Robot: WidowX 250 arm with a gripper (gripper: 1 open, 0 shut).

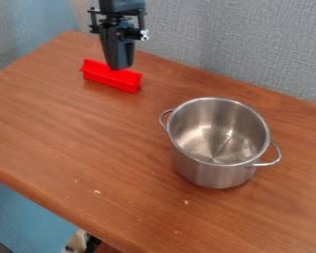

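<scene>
My gripper (118, 62) hangs at the top centre-left, its dark fingers shut, with nothing seen between them, just above a long red block (112, 79). The block lies on the wooden table near its back left. Whether the fingertips touch the block cannot be told from this view.
A steel pot (217, 156) with two side handles stands on the table at the right. The table (75, 133) is clear at the left and front, and grey walls rise behind it. The table's left edge drops to a blue area at the lower left.
</scene>
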